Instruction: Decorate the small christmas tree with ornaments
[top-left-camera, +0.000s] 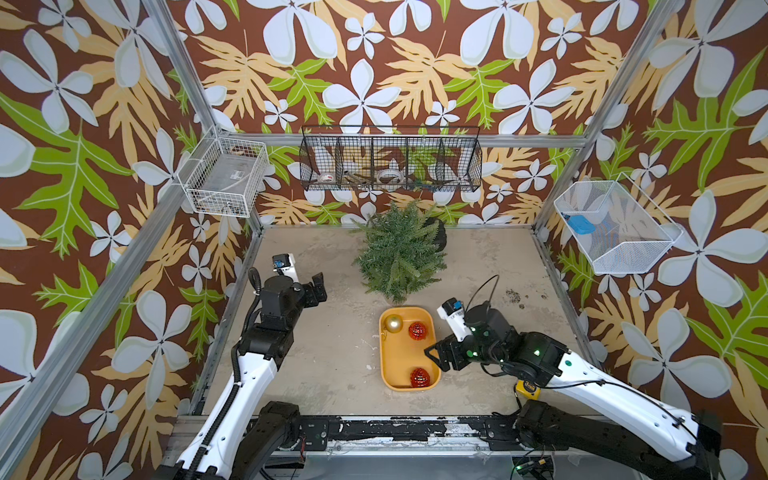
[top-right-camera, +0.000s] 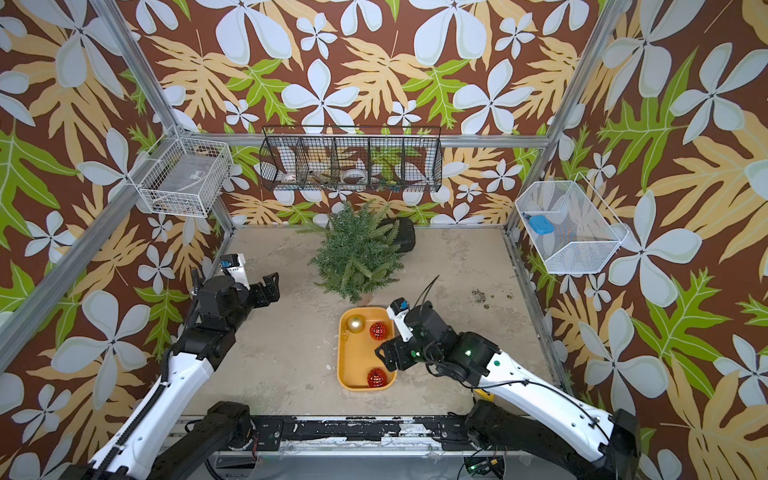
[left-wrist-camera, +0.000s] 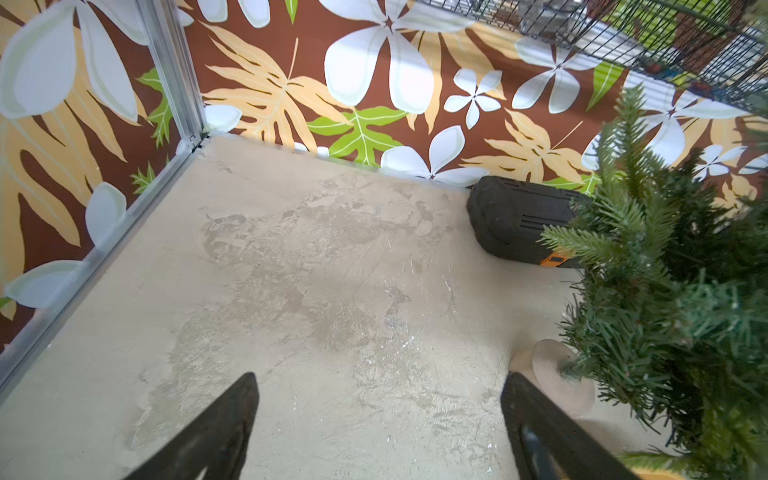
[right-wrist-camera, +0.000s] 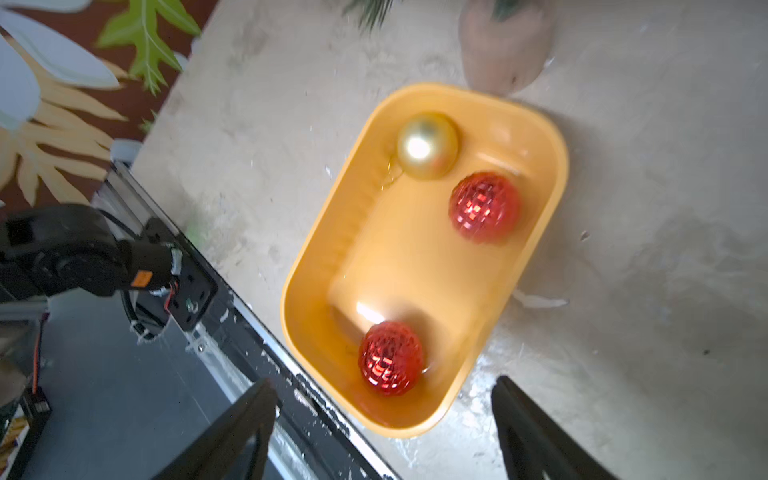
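A small green Christmas tree (top-left-camera: 400, 252) stands at the back middle of the table; its pale round base (left-wrist-camera: 556, 372) shows in the left wrist view. In front of it lies an orange tray (right-wrist-camera: 360, 232) holding a gold ball (right-wrist-camera: 428, 145) and a red ball (right-wrist-camera: 484, 206) at the tree end, plus another red ball (right-wrist-camera: 391, 357) at the opposite end. My right gripper hovers by the tray's right side, fingers apart and empty. Left of the tree, my left gripper is over bare table, its fingers spread with nothing between them.
Behind the tree lies a black case (left-wrist-camera: 524, 220). A black wire basket (top-left-camera: 390, 164) hangs on the back wall, with white baskets at the left (top-left-camera: 228, 176) and right (top-left-camera: 616, 224). Bare table surrounds the tray and tree.
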